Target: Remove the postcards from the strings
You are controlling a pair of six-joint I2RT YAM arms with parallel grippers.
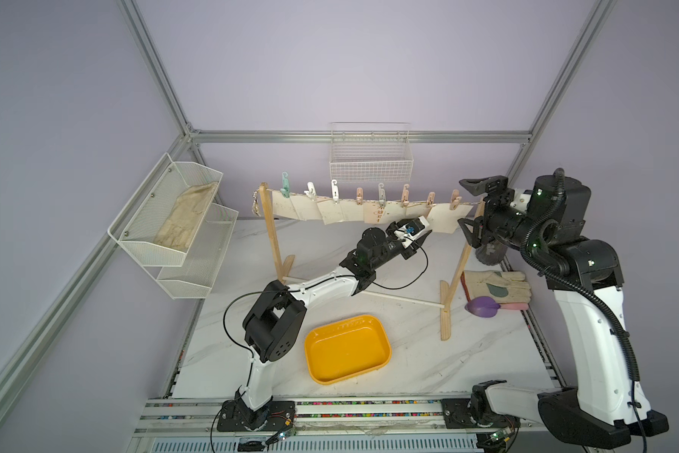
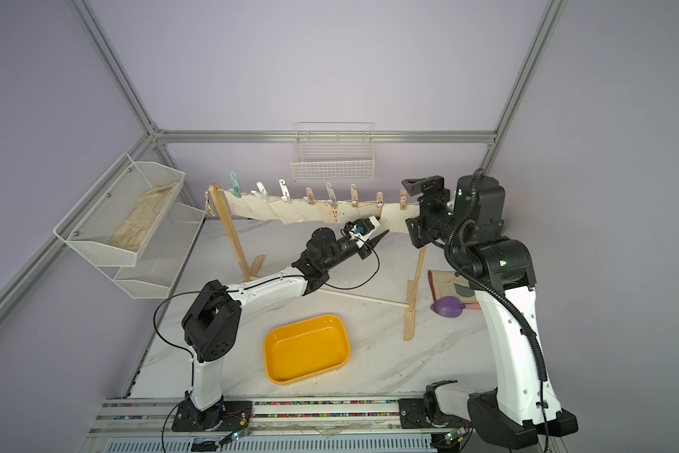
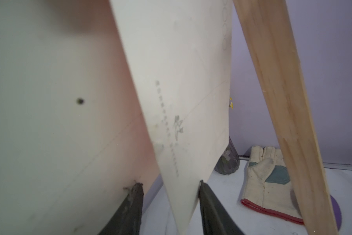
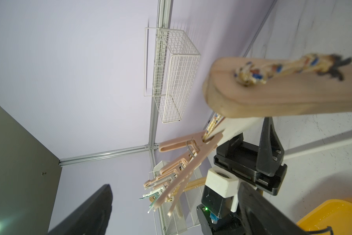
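Observation:
Several cream postcards (image 1: 285, 206) hang in a row from a string, held by clothespins (image 1: 359, 194) along its length. In the left wrist view, the lower corner of the rightmost postcard (image 3: 183, 129) reaches down between the parted fingers of my left gripper. The right finger is very close to that card's edge; contact is unclear. Another postcard (image 3: 66, 156) fills the left side of this view. At the right end of the string, my right gripper is open near the last pink clothespin (image 4: 191, 170), which is seen between its fingers.
Wooden posts (image 1: 270, 226) hold up the string at both ends; the right post (image 3: 285, 101) stands close beside the left gripper. An empty yellow tray (image 1: 348, 349) sits at the front. Gloves (image 1: 498, 287) and a purple scoop (image 1: 482, 305) lie at right. A wire basket (image 1: 371, 158) hangs behind.

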